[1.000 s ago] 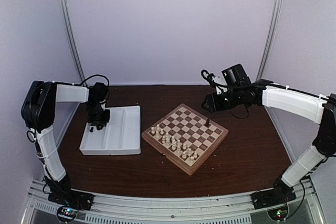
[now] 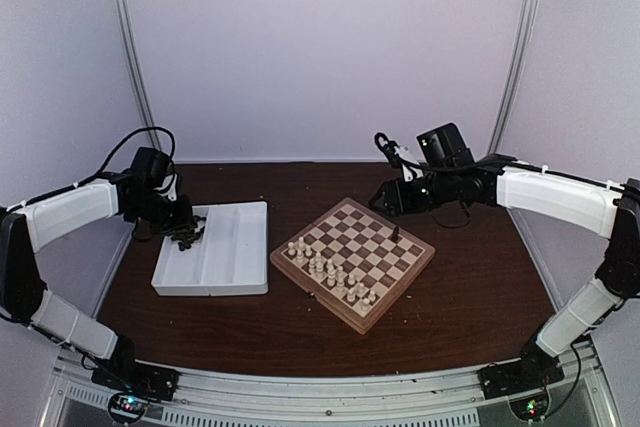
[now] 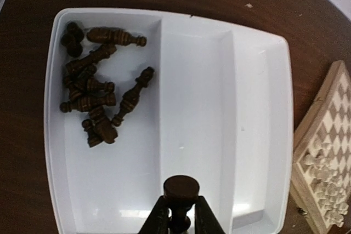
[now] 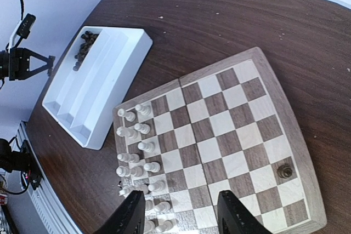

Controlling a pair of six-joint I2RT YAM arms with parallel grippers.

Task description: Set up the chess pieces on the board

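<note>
A dark chess piece (image 3: 181, 187) is held upright between the fingers of my left gripper, which hovers over the white tray (image 3: 197, 80); several more dark pieces (image 3: 129, 100) lie jumbled in the tray's left compartment. The wooden chessboard (image 4: 214, 149) carries white pieces (image 4: 146, 146) along one side and a single dark piece (image 4: 284, 171) near the opposite edge. My right gripper is open above the board, nothing between its fingers.
Bare dark table (image 2: 470, 317) surrounds the tray and board, with a narrow strip between the two. Pale walls stand at the back and sides.
My left arm has moved back toward the left and up from the tray, with a piece now clear in its fingers. The right arm has shifted slightly left.
</note>
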